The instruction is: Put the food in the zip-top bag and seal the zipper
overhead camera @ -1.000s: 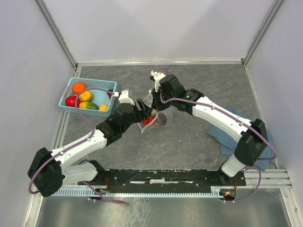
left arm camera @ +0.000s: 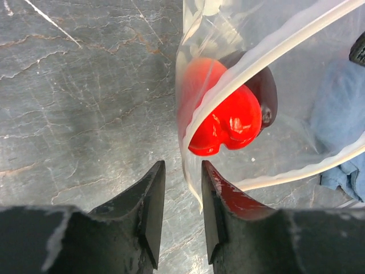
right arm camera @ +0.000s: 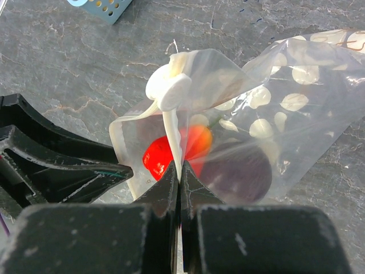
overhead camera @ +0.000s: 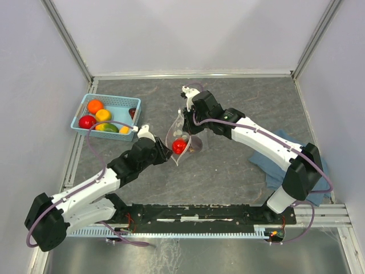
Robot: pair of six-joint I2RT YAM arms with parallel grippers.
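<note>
The clear zip top bag [overhead camera: 198,140] stands at table centre, a red pepper [left arm camera: 228,117] and a dark round item [right arm camera: 236,174] inside. My right gripper is shut on the bag's zipper edge, holding it upright. My left gripper is at the bag's lower left rim with its fingertips a little apart, nothing clearly between them.
A blue basket [overhead camera: 85,131] of assorted food stands at the back left. A blue cloth [overhead camera: 268,165] lies on the right. Bare table lies behind and in front of the bag.
My left gripper has moved back from over the bag toward its near left corner, and its fingers look closer together. The right arm and bag are nearly unchanged.
</note>
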